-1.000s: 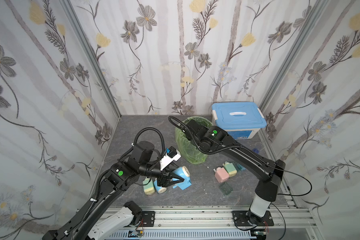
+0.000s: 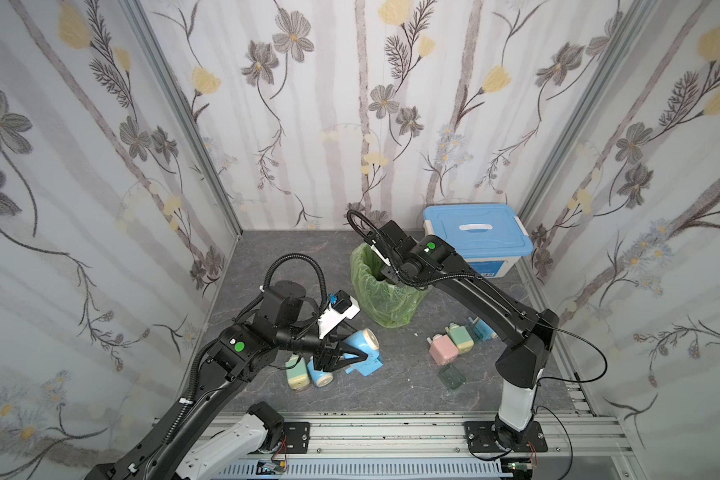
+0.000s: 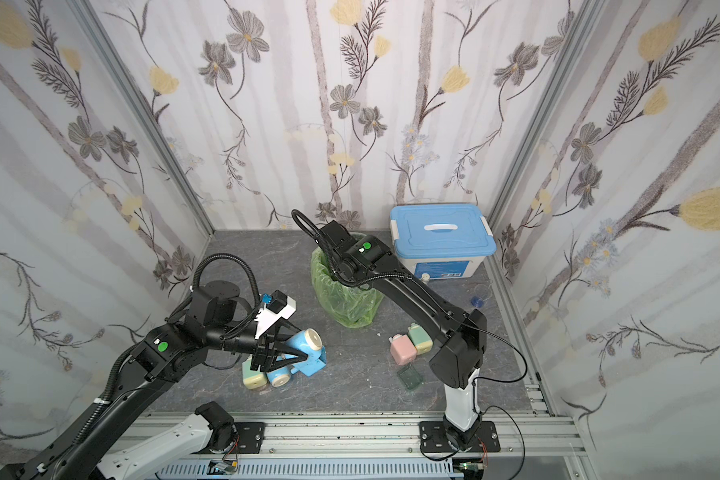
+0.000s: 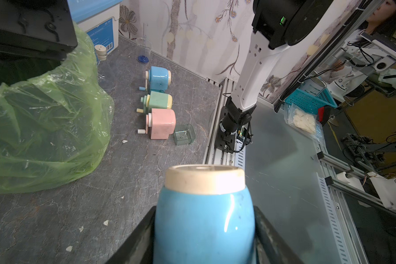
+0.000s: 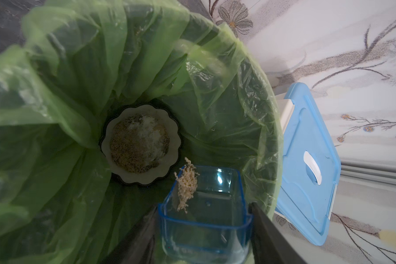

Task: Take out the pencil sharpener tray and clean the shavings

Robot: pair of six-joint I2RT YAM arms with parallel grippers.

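My left gripper [image 2: 345,352] is shut on a blue pencil sharpener [image 4: 204,224] with a cream top, held low at the front left. My right gripper is inside the green-lined bin [image 5: 52,167], holding a clear blue tray [image 5: 211,237] between its fingers. A clump of pale shavings [image 5: 187,184] clings to the tray's left wall. Below, on the bin's floor, a pale round container [image 5: 143,173] with specks shows.
Pink [image 4: 162,125], green [image 4: 158,99] and blue [image 4: 158,78] sharpeners stand right of the bin beside a loose clear tray [image 4: 184,134]. More sharpeners lie under my left arm. A lidded box [image 2: 476,220] stands at the back right.
The right arm has shifted slightly, its forearm and elbow moving left and up over the bin. The left arm and its sharpener are almost unchanged.
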